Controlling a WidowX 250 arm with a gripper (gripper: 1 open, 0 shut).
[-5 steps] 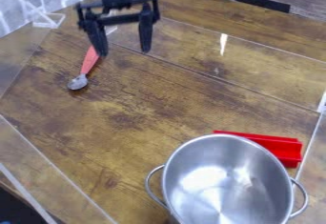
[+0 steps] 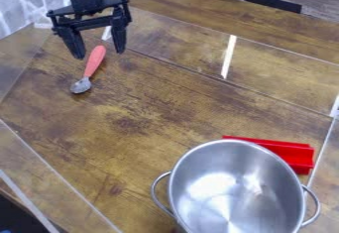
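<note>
My black gripper (image 2: 98, 46) hangs open at the upper left, its two fingers apart with nothing held between them. Just below it, a spoon (image 2: 95, 63) with a red-orange handle and a metal bowl lies on the wooden table, the handle pointing up toward the gripper.
A large steel pot (image 2: 236, 195) with two handles fills the lower right, with a red object (image 2: 294, 153) behind it. The middle of the wooden table (image 2: 172, 108) is bare. Clear panels and pale tape lines run along the edges.
My gripper has moved left, from right of the spoon to above its handle. The spoon and pot are unmoved.
</note>
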